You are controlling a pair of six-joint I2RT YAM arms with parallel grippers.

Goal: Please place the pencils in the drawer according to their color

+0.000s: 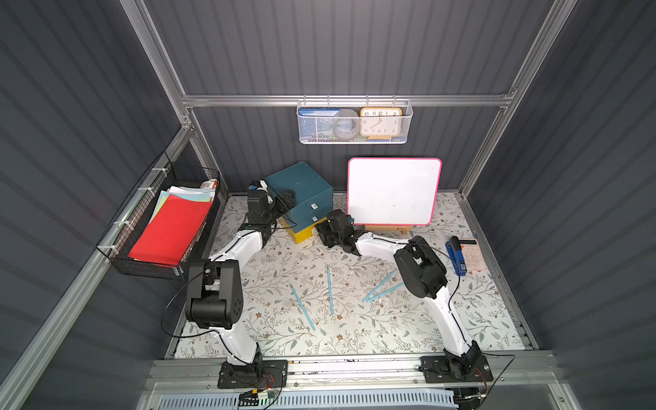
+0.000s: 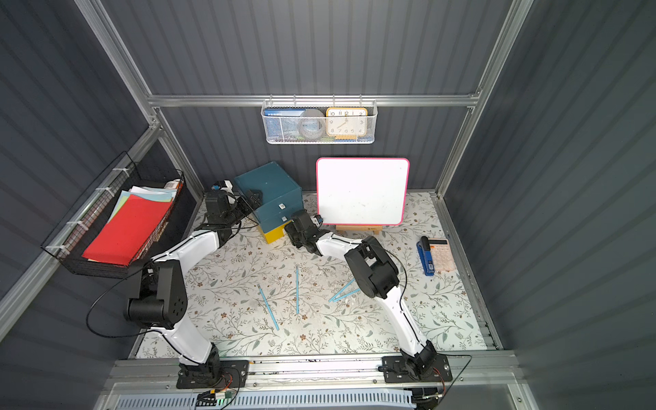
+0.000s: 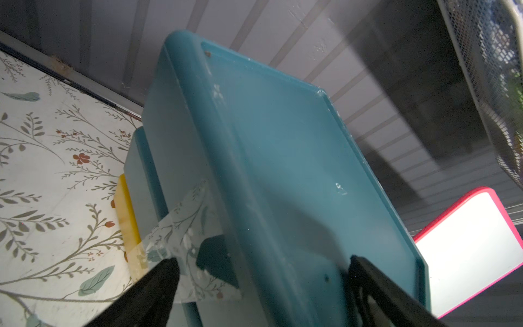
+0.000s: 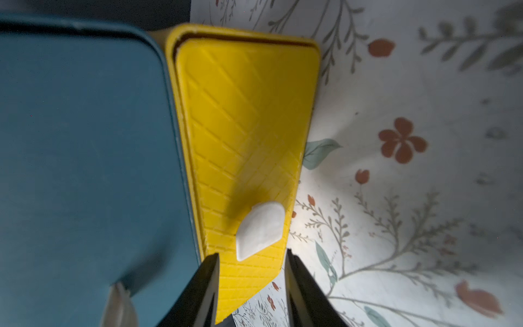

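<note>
At the back left stands the drawer unit (image 1: 298, 179), two blue drawers above a yellow drawer (image 4: 239, 136). All its fronts look closed. Beside the yellow drawer's white knob (image 4: 261, 229), my right gripper is part open, with nothing gripped between its fingers. My left gripper is spread at the unit's top left edge, one finger on either side of it; contact is unclear. Blue pencils lie on the table: one on the left (image 1: 302, 308), one in the middle (image 1: 330, 291) and two on the right (image 1: 379, 286), meeting at their near ends.
Right of the unit leans a whiteboard (image 1: 394, 191). A black wire basket (image 1: 147, 266) with papers hangs at the left wall. Farther right lie a blue stapler (image 1: 456, 257) and a pink calculator (image 1: 473, 257). The table's front middle is mostly free.
</note>
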